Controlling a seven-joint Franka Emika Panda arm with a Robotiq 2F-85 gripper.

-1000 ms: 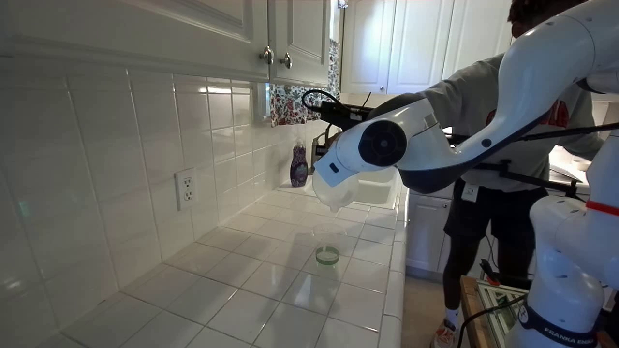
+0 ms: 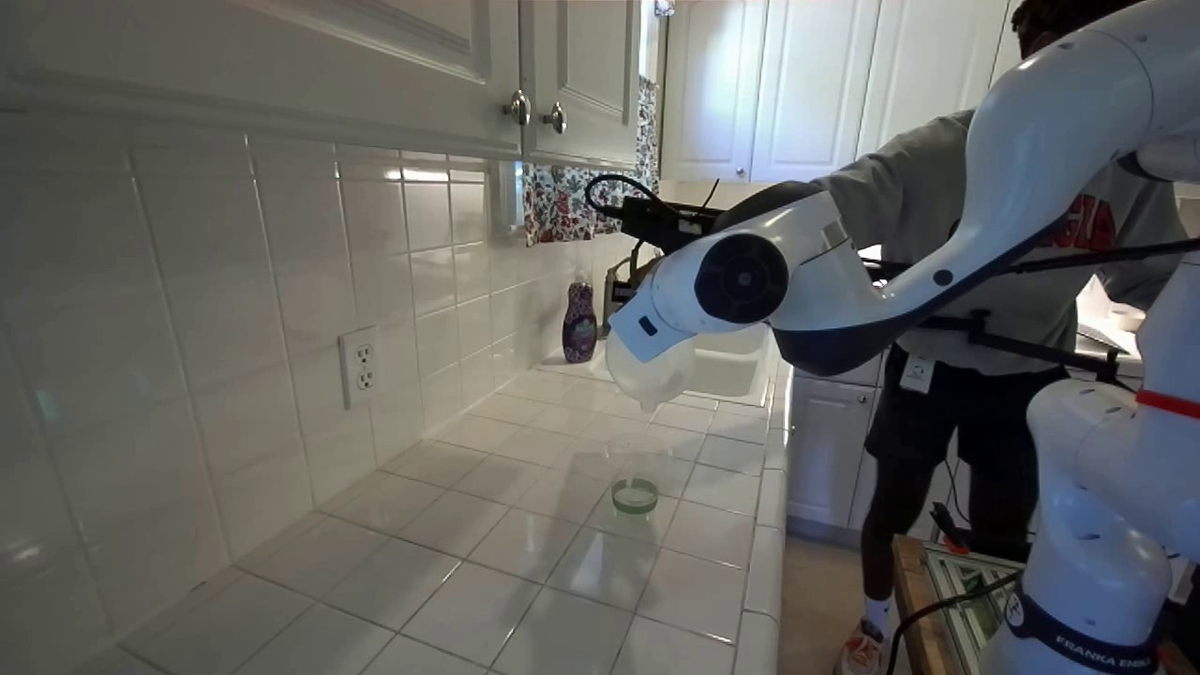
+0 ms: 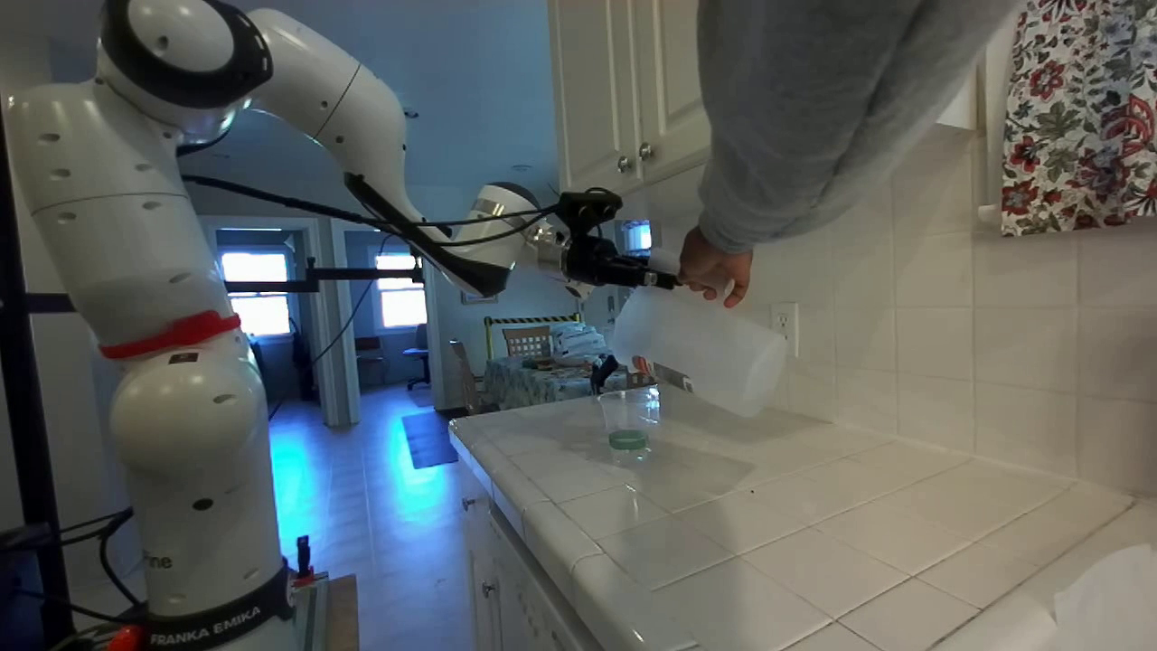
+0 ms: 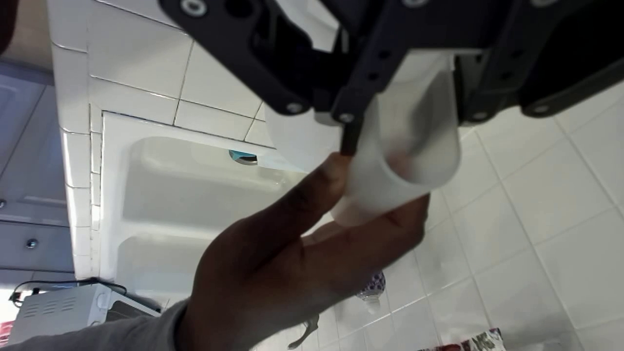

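Note:
A translucent white pitcher point(image 3: 705, 345) hangs tilted above the counter, and my gripper is shut on its handle point(image 4: 374, 193). A person's hand point(image 4: 292, 257) also grasps that handle, just beyond my fingers. Below the pitcher a clear cup point(image 3: 629, 418) with a green band near its base stands upright on the tiles, apart from it. In exterior view 1 the cup point(image 2: 636, 495) shows faintly, while the wrist of my arm hides most of the pitcher point(image 2: 652, 377).
The white tiled counter point(image 2: 506, 585) is clear in front of the cup. A sink point(image 4: 175, 187) and a purple soap bottle point(image 2: 579, 322) lie farther back. The person point(image 2: 990, 259) stands close behind my arm. Cabinets point(image 2: 337, 56) hang overhead.
The person's body has shifted slightly to the right. My arm, the pitcher and the cup look unmoved.

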